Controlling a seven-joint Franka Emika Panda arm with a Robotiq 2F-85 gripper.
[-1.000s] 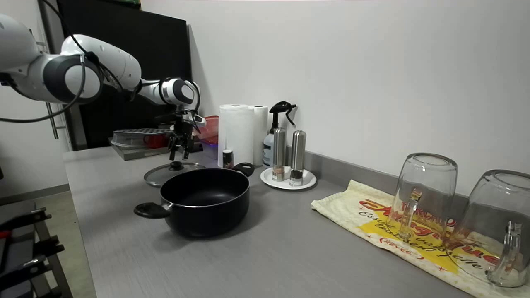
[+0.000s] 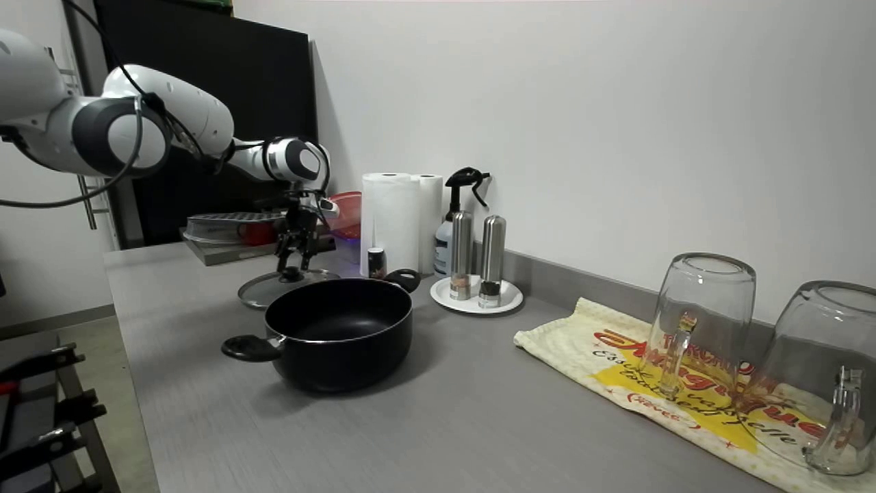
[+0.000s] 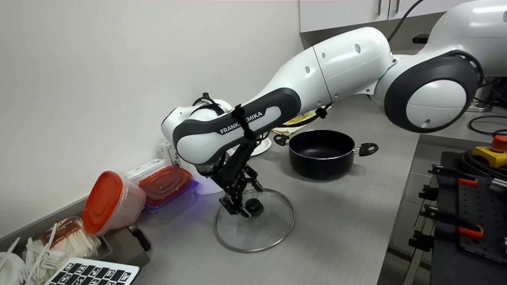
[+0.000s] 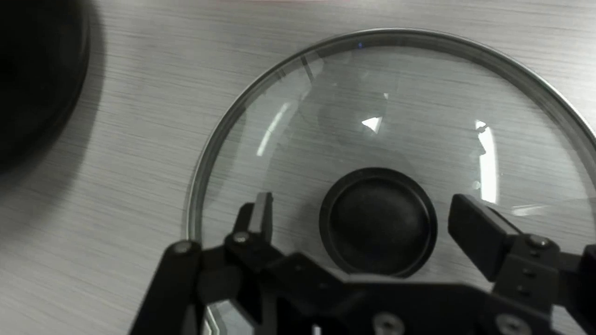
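A glass lid (image 3: 273, 232) with a metal rim and a black knob (image 4: 380, 223) lies flat on the counter. My gripper is open just over it, one finger (image 4: 260, 217) to the left of the knob and the other to the right, with a gap on both sides in the wrist view. In exterior view 1 the gripper (image 2: 293, 267) is low at the knob. Beside the lid stands a black two-handled pot (image 2: 349, 361), uncovered and empty as far as shows; its dark side (image 4: 39, 78) fills the wrist view's upper left corner.
Paper towel rolls (image 2: 390, 222), a spray bottle (image 2: 443, 246) and a white plate (image 2: 513, 297) with two grinders line the wall. Two glass mugs stand upside down on a cloth (image 2: 567, 341). Plastic tubs (image 3: 166, 185) sit behind the lid. The counter's front is clear.
The gripper has come down from above the lid to the level of its knob. Lid and pot have stayed where they were.
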